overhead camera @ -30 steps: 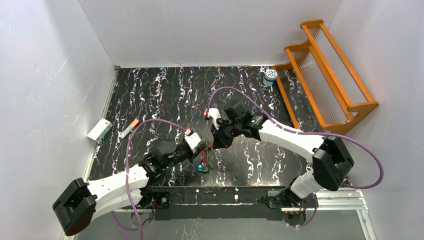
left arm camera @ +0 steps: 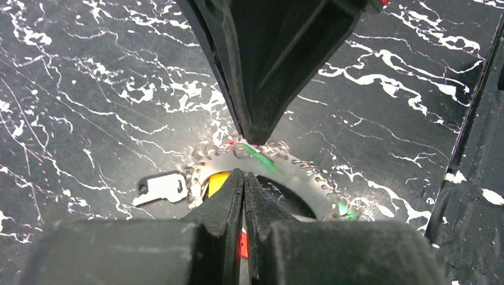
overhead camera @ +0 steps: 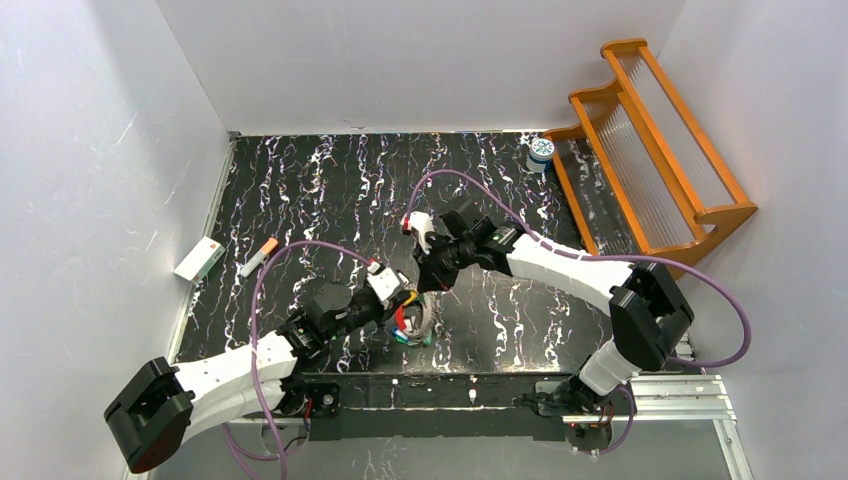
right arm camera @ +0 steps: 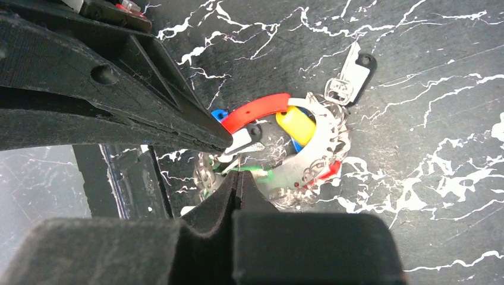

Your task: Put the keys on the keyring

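Observation:
A large clear-and-red ring with keys and coloured tags lies spread out, partly blurred, below the meeting arms in the top view. In the right wrist view its red section, a yellow tag and a white-and-black key tag at its outer edge show clearly. The same kind of key tag sits left of the ring in the left wrist view. My left gripper is shut, nothing visible between its fingers. Likewise shut is my right gripper, behind the ring. Whether the tips touch the ring is unclear.
An orange-and-white marker and a white box are at the left. A wooden rack stands at the right, beside a small white-and-blue tub. The back half of the black marbled table is clear.
The ring hung narrow and upright between the grippers; now it shows wide and lower, out of their fingers. My right gripper has shifted slightly left; the left arm has barely moved.

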